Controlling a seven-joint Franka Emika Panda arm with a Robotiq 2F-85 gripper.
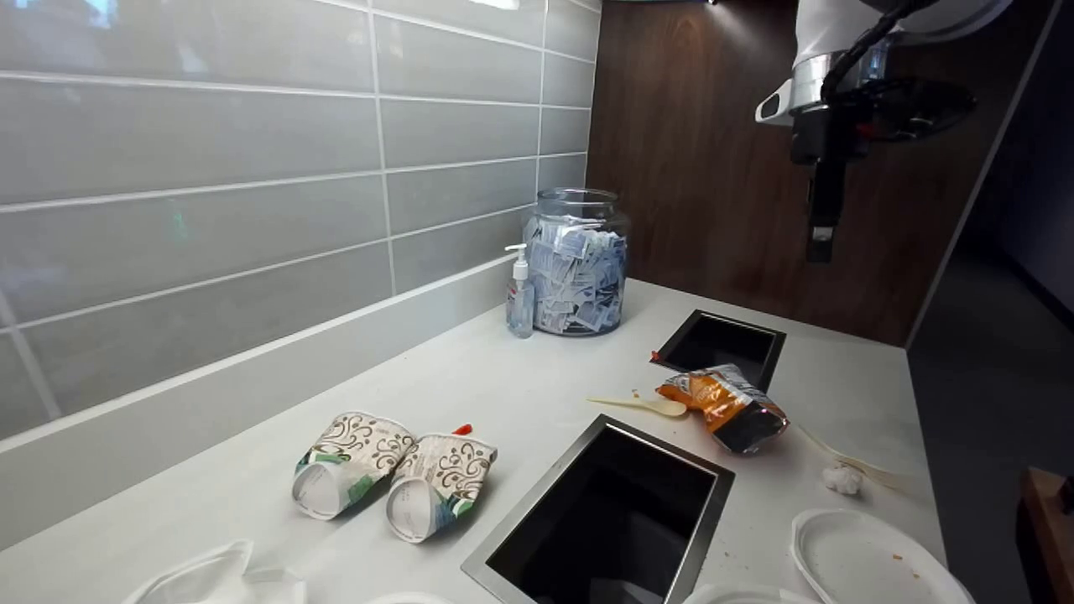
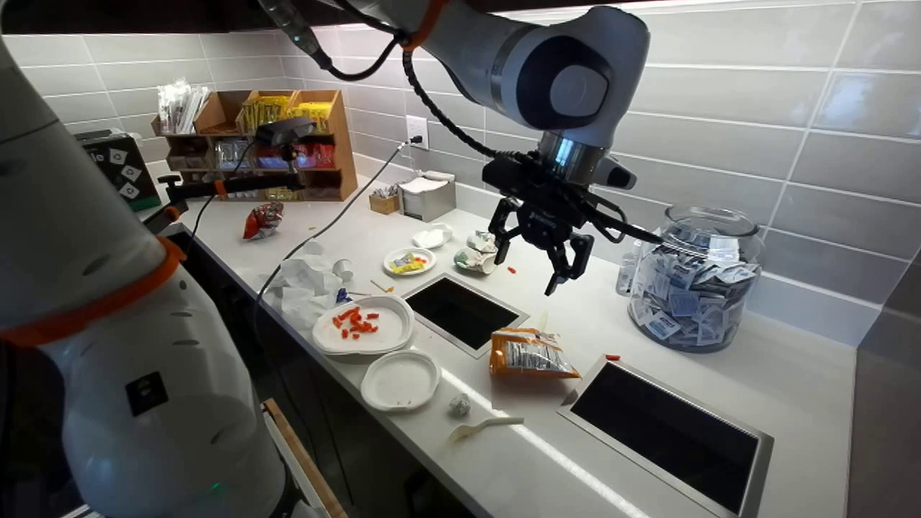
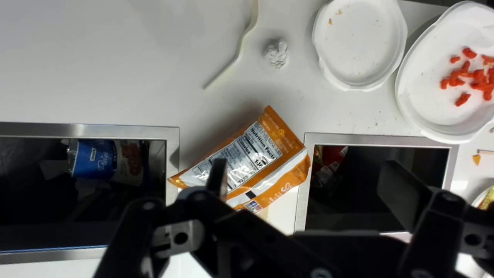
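Note:
My gripper (image 2: pixel 524 269) hangs open above the counter, its fingers spread wide with nothing between them. Below it in the wrist view lies an orange chip bag (image 3: pixel 252 160), nutrition label up, between two metal-framed openings in the counter. One opening (image 3: pixel 172 153) holds a blue package (image 3: pixel 95 160) down inside. The other opening (image 3: pixel 308 185) shows a bit of red wrapper in its dark interior. One dark finger (image 3: pixel 217 178) overlaps the bag's lower edge in that view, yet exterior view 1 shows clear air between the gripper and the bag (image 1: pixel 730 403).
Two crushed paper cups (image 1: pixel 352 453) lie near the wall. A glass jar (image 2: pixel 695 276) of packets stands by a pump bottle (image 1: pixel 519 302). White plates (image 2: pixel 401 380), one with red snacks, a crumpled ball (image 3: pixel 276 54) and a pale fork (image 2: pixel 483 427) lie along the front.

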